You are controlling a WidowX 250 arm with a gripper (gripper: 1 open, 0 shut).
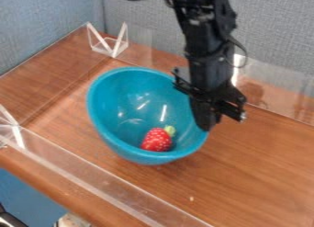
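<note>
A turquoise bowl (117, 102) rests on the wooden table, left of centre. A red strawberry toy (156, 140) with a pale green top lies inside it, toward the front right. My black gripper (214, 113) is at the bowl's right rim, above and right of the strawberry; whether it touches the rim is unclear. Its fingers are dark and hard to make out; no object shows between them.
The wooden table (245, 180) is clear to the right and front right. Clear plastic edging runs along the front left and the back, with grey padded walls behind.
</note>
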